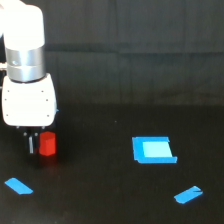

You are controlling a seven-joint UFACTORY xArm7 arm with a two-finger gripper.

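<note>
A small red block (48, 144) is at the left on the dark table. My white gripper (36, 143) points down right at it, with thin dark fingers (31, 144) just left of the block's visible face. Whether the block is between the fingers or just beside them is unclear, and how far the fingers stand apart cannot be made out. A light blue square (157, 149) framed with blue tape (139, 157) lies flat at the middle right.
Strips of blue tape lie on the table: one at the front left (18, 186), another at the front right (188, 194). The dark table (105, 180) is bare between them. A dark curtain (130, 70) hangs behind.
</note>
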